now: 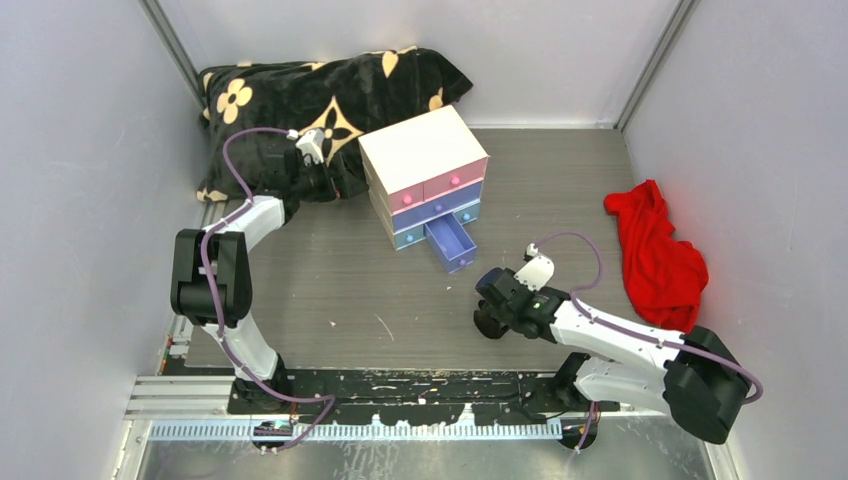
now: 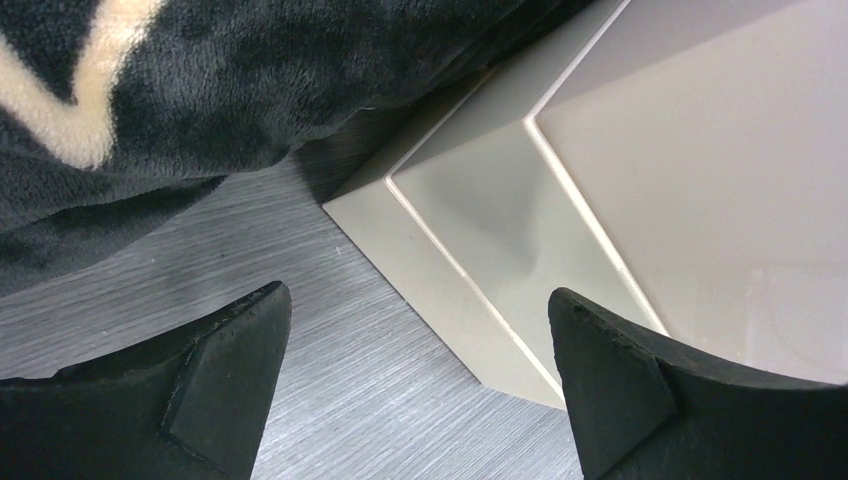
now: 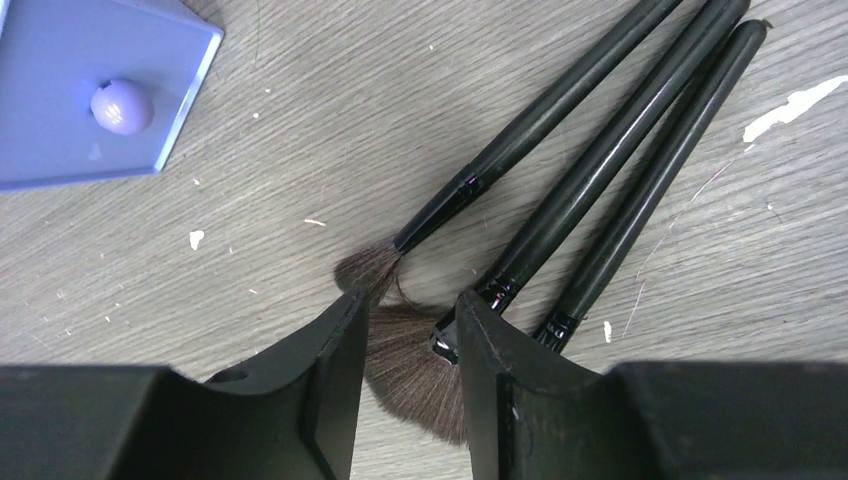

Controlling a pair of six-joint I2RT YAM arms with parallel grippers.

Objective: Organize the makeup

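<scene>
Three black-handled makeup brushes (image 3: 570, 205) lie on the table below an open, empty-looking blue drawer (image 1: 448, 236) of the multicolour cabinet (image 1: 422, 145). My right gripper is low over the brush heads, its fingers parted around part of the large brush's bristles and ferrule, not closed on them. My left gripper stands open beside the cabinet's side wall, nothing held between its fingers.
A dark patterned plush blanket (image 1: 235, 100) lies along the back left, against the cabinet. A red cloth (image 1: 655, 255) lies at the right. The table's front left is clear.
</scene>
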